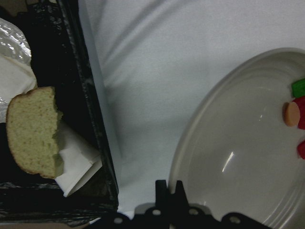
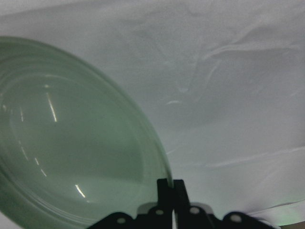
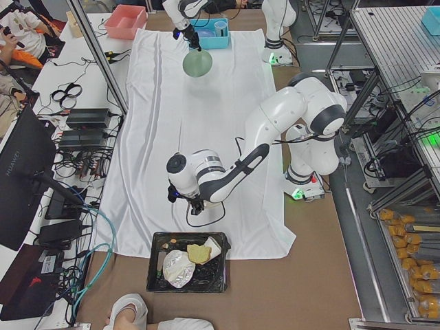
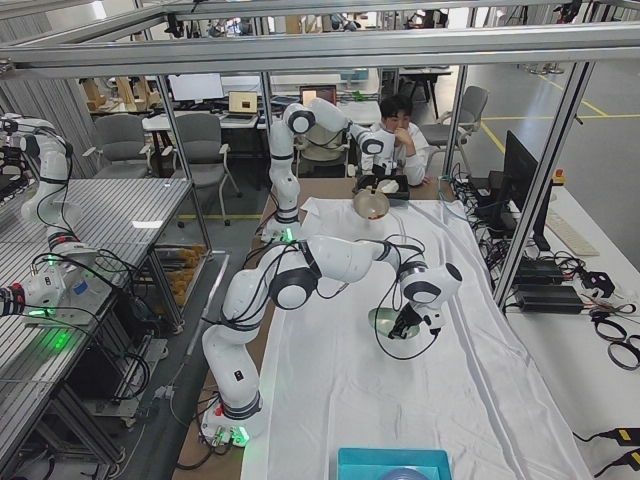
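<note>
In the left wrist view my left gripper is shut on the rim of a beige bowl (image 1: 233,143) holding green, red and orange pieces (image 1: 291,113). Beside it is a black tray (image 1: 57,200) with a bread slice (image 1: 31,133), white paper and crumpled foil or wrapper. In the right wrist view my right gripper is shut on the rim of a green bowl (image 2: 81,138); in the camera left view that bowl (image 3: 197,64) is at the top of the cloth.
A blue bin (image 4: 392,460) stands at the cloth's far end from the black tray. The middle of the white cloth (image 3: 185,117) is largely clear. A monitor and cables crowd the side table.
</note>
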